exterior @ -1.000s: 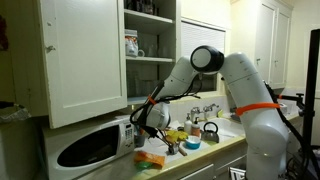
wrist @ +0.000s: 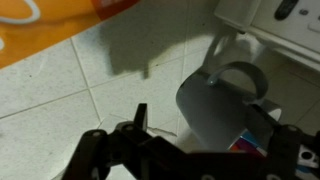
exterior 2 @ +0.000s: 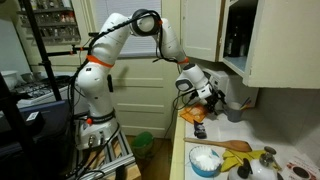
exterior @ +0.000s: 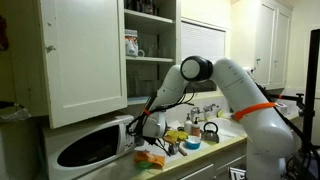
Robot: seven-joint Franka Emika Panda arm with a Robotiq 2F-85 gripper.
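A grey mug with its curved handle showing stands on the tiled counter in the wrist view. In exterior view 2 the mug is beside the microwave side of the counter. My gripper is open, its dark fingers apart at the bottom of the wrist view, with the mug beyond and between them. From outside, the gripper hangs low in front of the microwave; whether it touches the mug cannot be told. An orange cloth lies flat on the counter nearby.
The white microwave stands close on one side. A blue bowl, a wooden spoon and a dark object lie along the counter. A kettle and other kitchenware are farther along. Bare tiles show beside the cloth.
My wrist and gripper have come down closer to the counter in front of the microwave. The cloth and the other counter items look unmoved.
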